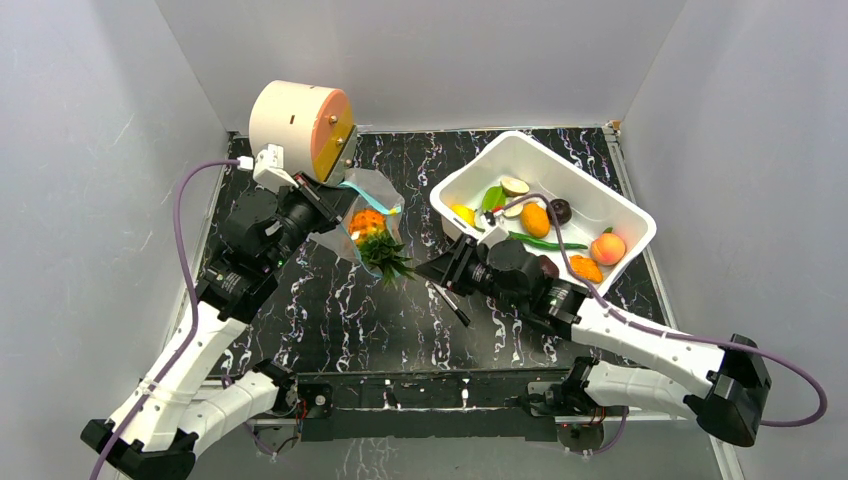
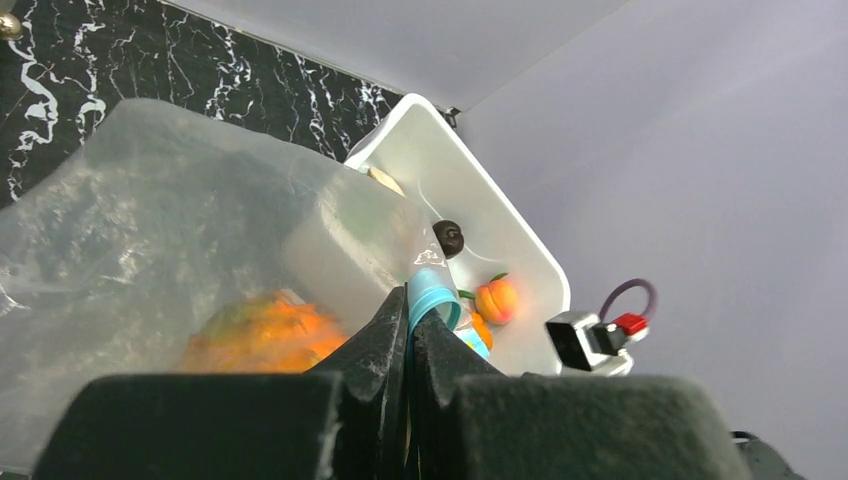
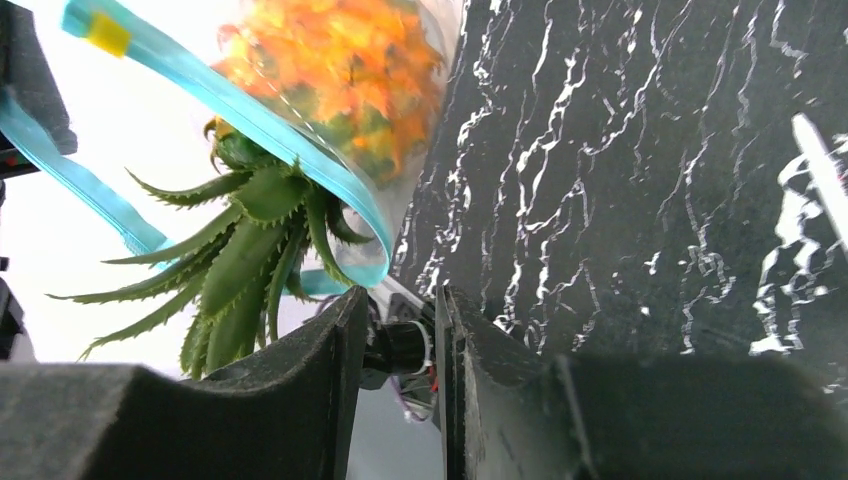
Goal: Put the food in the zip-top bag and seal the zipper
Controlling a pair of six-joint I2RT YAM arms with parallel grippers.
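Observation:
The clear zip top bag (image 1: pixel 348 240) hangs tilted at the table's middle left, held by its blue zipper edge. My left gripper is shut on that edge, the thin blue strip (image 2: pixel 432 297) showing at its fingertips. A toy pineapple (image 1: pixel 368 222) has its orange body inside the bag, while its green leaves (image 3: pixel 245 235) stick out through the open mouth. My right gripper stands partly open just right of the leaves, nothing between its fingers; the bag's lower mouth corner (image 3: pixel 370 262) appears just above its left fingertip.
A white bin (image 1: pixel 630 222) at the right holds several toy foods, among them a peach (image 1: pixel 607 248) and an orange (image 1: pixel 535 220). Below the right gripper lies a marker (image 1: pixel 452 306). A cream roll-shaped holder (image 1: pixel 290 125) stands behind the left arm. The front table is otherwise clear.

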